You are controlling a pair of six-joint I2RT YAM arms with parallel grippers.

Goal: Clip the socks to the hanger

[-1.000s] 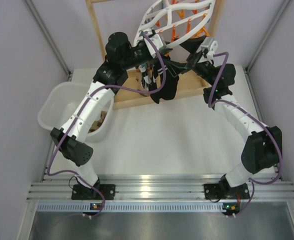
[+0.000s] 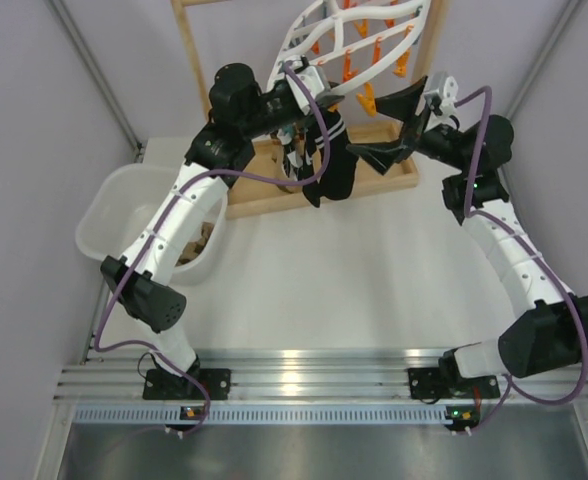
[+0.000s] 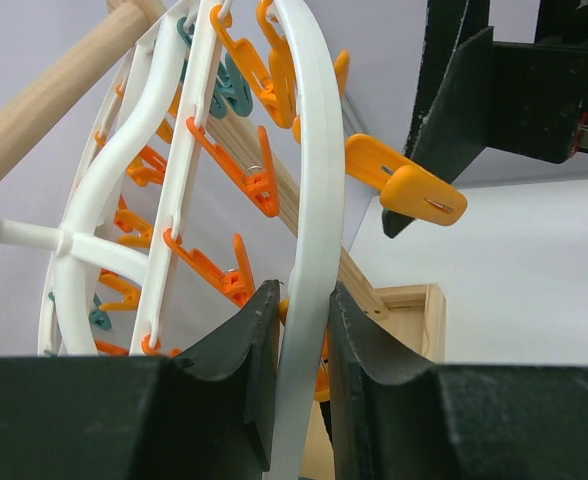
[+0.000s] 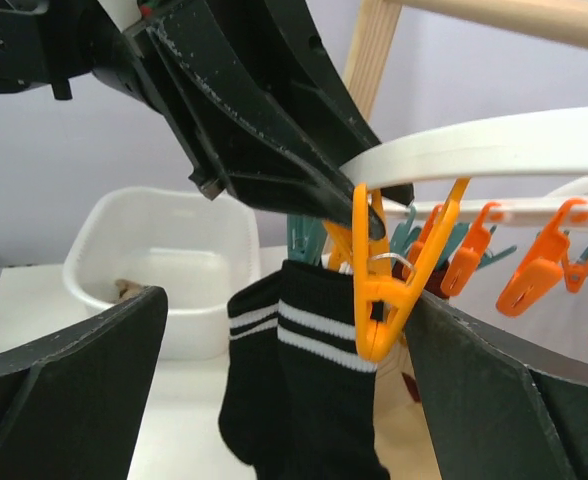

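Note:
My left gripper (image 2: 319,95) is shut on the white hanger rail (image 3: 309,260), up among orange and teal clips. A black sock (image 4: 324,390) with white stripes hangs below it, at an orange clip beside my left gripper. My right gripper (image 2: 389,125) stands open near a large orange clip (image 2: 367,100). In the right wrist view that clip (image 4: 379,300) sits on the rail between the wide-apart fingers. More dark and striped socks hang behind, partly hidden in the top view.
A white bin (image 2: 104,220) with brown items stands at the left. A wooden stand (image 2: 254,208) holds the hanger at the back. The front of the white table (image 2: 314,280) is clear.
My right gripper has moved right, away from the hanger, uncovering the orange clip near it. My left arm has not visibly moved.

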